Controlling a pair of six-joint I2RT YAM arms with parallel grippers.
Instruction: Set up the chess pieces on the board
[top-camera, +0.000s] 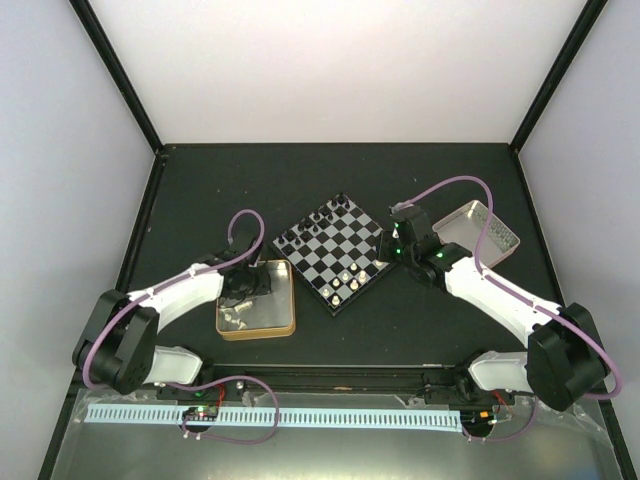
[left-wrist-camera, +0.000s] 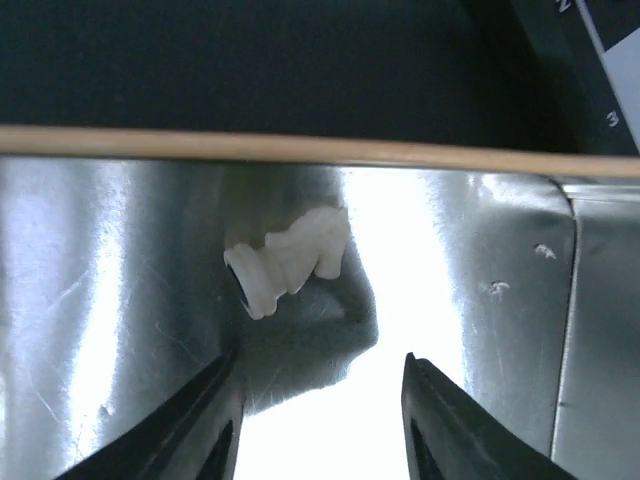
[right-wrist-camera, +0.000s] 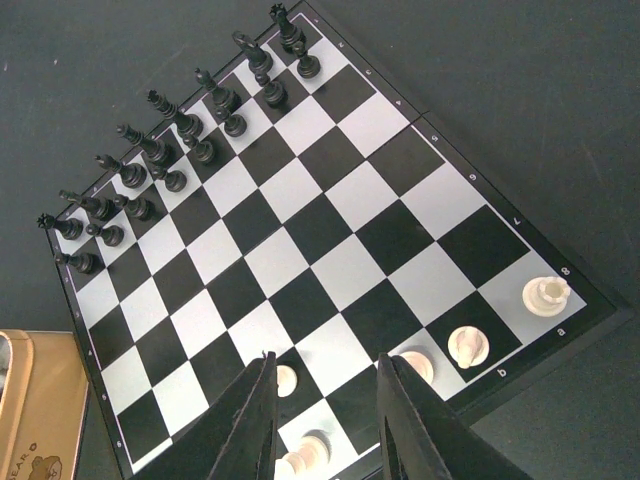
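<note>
The chessboard (top-camera: 330, 250) sits mid-table, black pieces along its back rows and several white pieces on the near side, such as a white piece (right-wrist-camera: 546, 296) near its corner. My left gripper is open over the tan-rimmed tray (top-camera: 290, 310); just ahead of its fingers a white knight (left-wrist-camera: 290, 260) lies on its side on the metal floor. More white pieces (top-camera: 235, 317) lie in that tray. My right gripper hangs open over the board's white side, with nothing seen between its fingers.
A second metal tray (top-camera: 495, 245) stands at the right, beside the right arm. The table (top-camera: 270, 170) is clear behind the board and in front of it.
</note>
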